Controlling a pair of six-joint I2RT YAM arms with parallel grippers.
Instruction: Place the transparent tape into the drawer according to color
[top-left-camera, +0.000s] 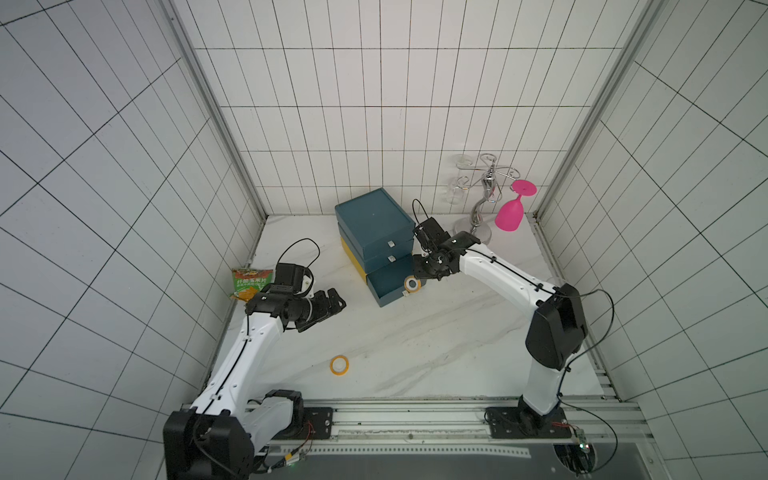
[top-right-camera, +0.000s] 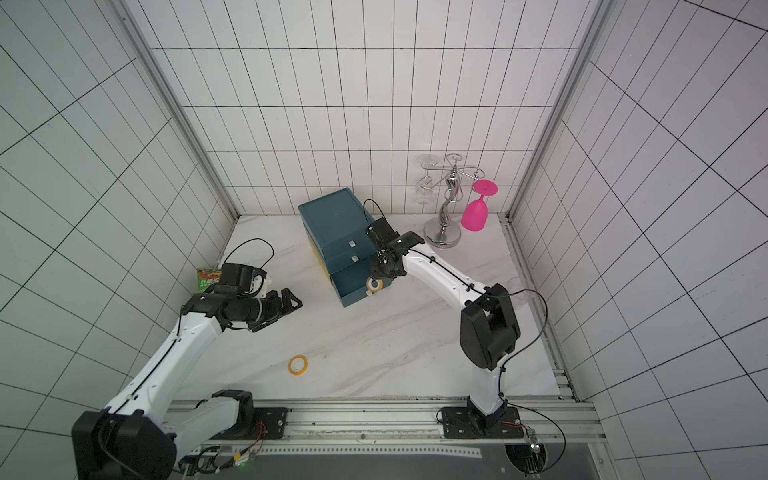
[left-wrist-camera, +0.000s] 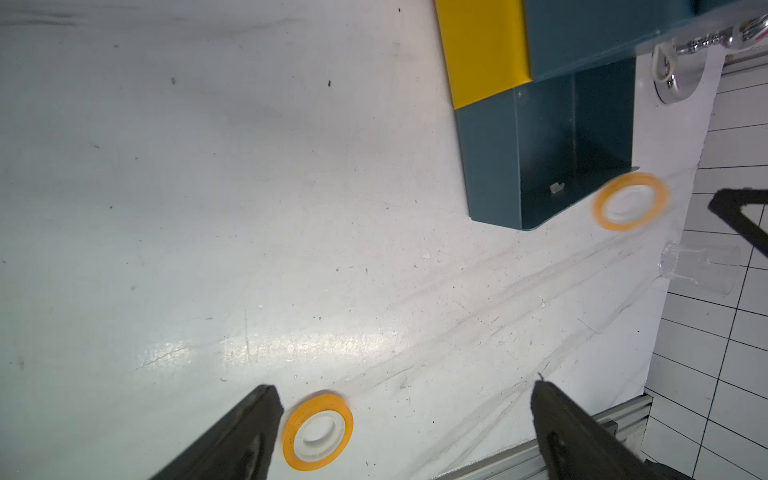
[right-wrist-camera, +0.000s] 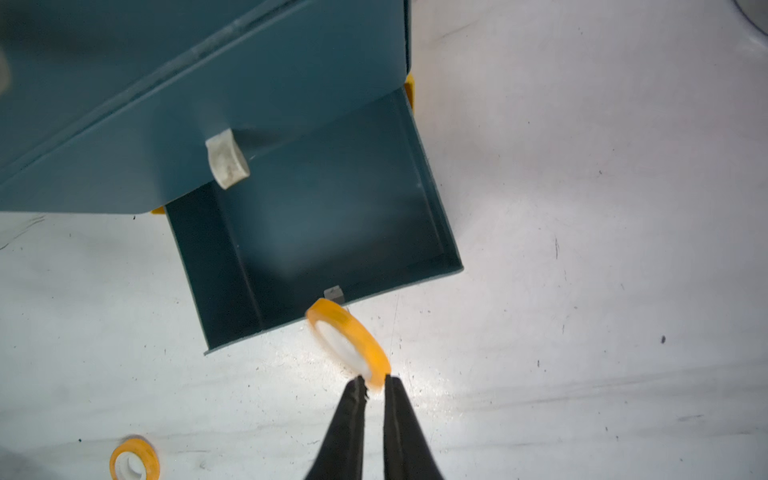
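Observation:
One yellow-edged tape roll (right-wrist-camera: 361, 342) hangs tilted at the drawer's front edge, near the small handle (right-wrist-camera: 333, 294). My right gripper stands slightly open behind it. In the left wrist view, that same roll (left-wrist-camera: 630, 181) looks blurred, with a visible gap between it and the black fingertip. The pulled-out blue drawer (right-wrist-camera: 336, 220) looks empty; it is the bottom one, in a yellow-sided level of the cabinet. A second yellow-edged roll (left-wrist-camera: 293, 444) lies flat on the table. My left gripper is wide open above the table, nothing between its fingers.
The cabinet's upper drawers (top-left-camera: 374, 214) are closed. A metal glass rack (top-left-camera: 472, 232) with a pink goblet (top-left-camera: 509, 214) stands at the back right. A snack bag (top-left-camera: 250, 281) lies beyond the left arm. The front table is mostly clear.

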